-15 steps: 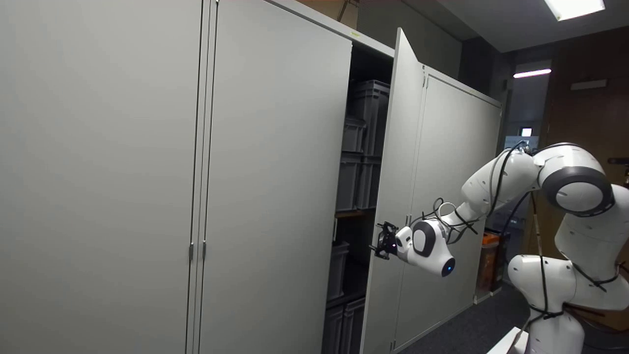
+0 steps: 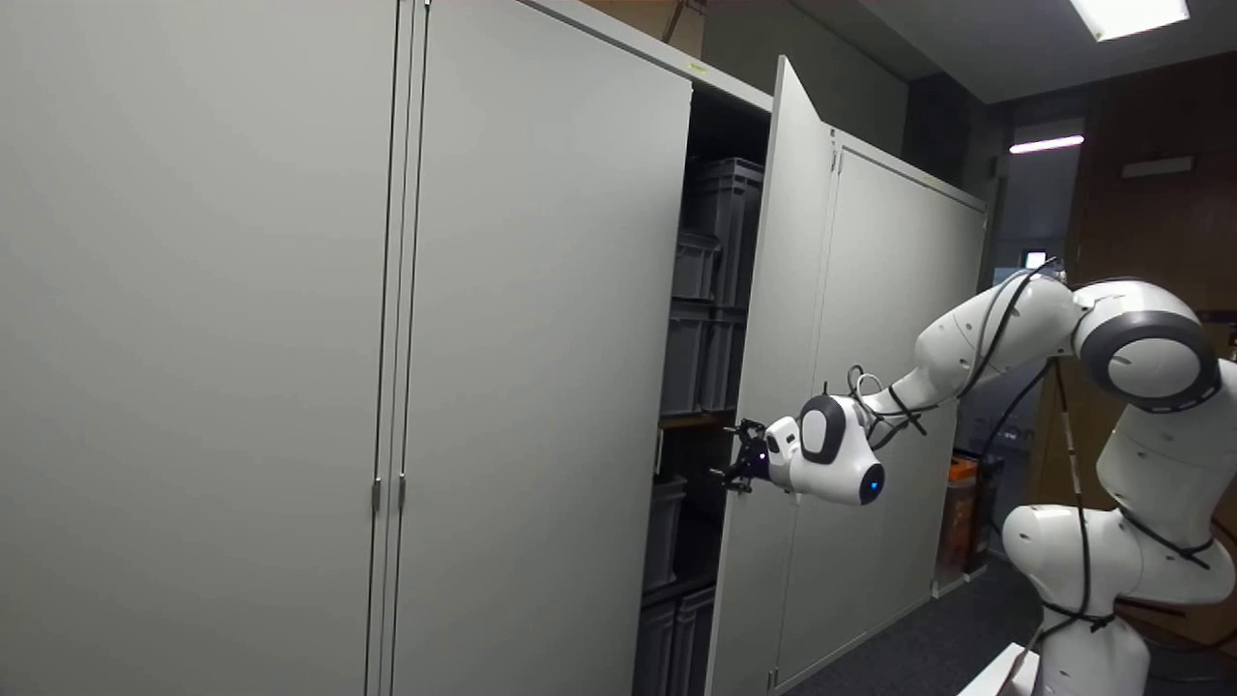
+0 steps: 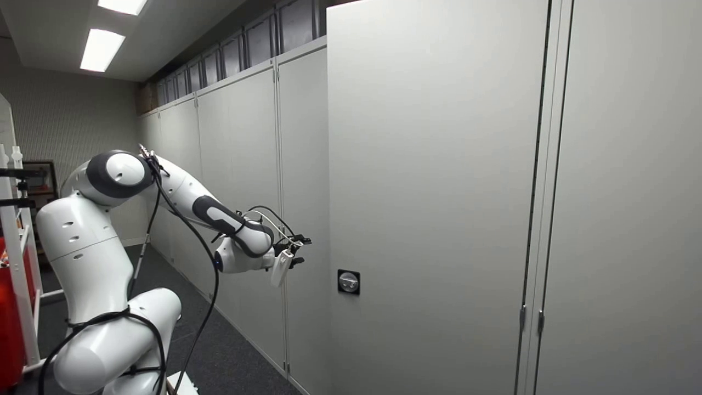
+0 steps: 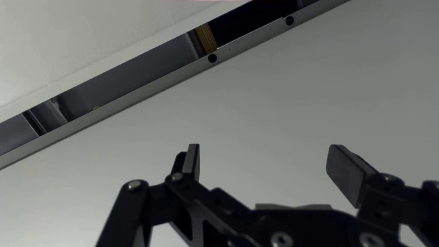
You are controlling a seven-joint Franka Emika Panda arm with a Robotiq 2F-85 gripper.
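Note:
One cabinet door (image 2: 774, 290) stands ajar in exterior view 1, its free edge swung out from the frame. My gripper (image 2: 733, 456) is in front of that door, near its free edge. In exterior view 2 the gripper (image 3: 306, 250) is seen from the other side, left of a grey door with a round lock (image 3: 349, 282). The wrist view shows my gripper open, fingers (image 4: 348, 173) wide apart and nothing between them. A pale grey door panel (image 4: 263, 119) fills the background there, its edge crossing diagonally. Whether the fingers touch the door cannot be told.
Through the gap, grey storage bins (image 2: 686, 360) show on shelves inside. A shut door (image 2: 533, 348) lies left of the opening, and another shut door (image 2: 899, 383) to the right. Dark floor (image 2: 864, 661) runs along the cabinets.
My gripper has moved slightly up and left in exterior view 1, toward the door's free edge. The door stands almost the same, its top edge a touch further left.

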